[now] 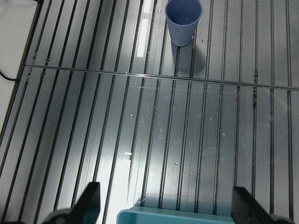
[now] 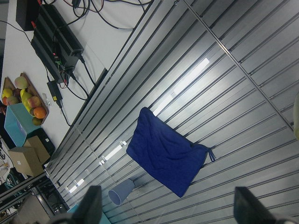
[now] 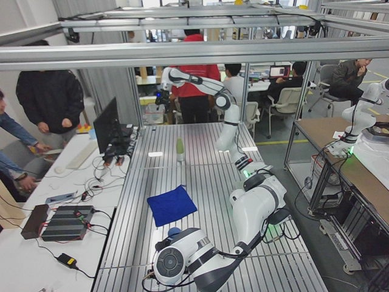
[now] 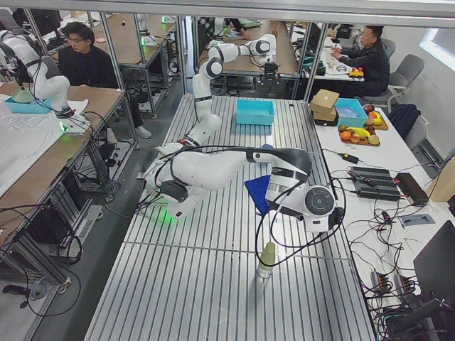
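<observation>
A dark blue cloth (image 3: 171, 205) (image 2: 164, 151) lies on the slotted metal table (image 3: 219, 182). A blue cup (image 1: 183, 25) (image 2: 120, 191) stands near it. A green-and-white bottle (image 3: 180, 149) (image 4: 267, 260) stands upright. A teal bin (image 4: 254, 111) sits at one table end, its rim at the bottom of the left wrist view. My left gripper is above that bin, fingertips apart, open. My right gripper is raised above the table, fingertips apart, open, with the cloth and cup below it.
Side desks hold a monitor (image 3: 107, 132), power units, cables, cardboard boxes (image 4: 324, 105), a blue tray and fruit boards (image 4: 359, 136). The aluminium frame surrounds the table. Much of the table surface is clear. People are around.
</observation>
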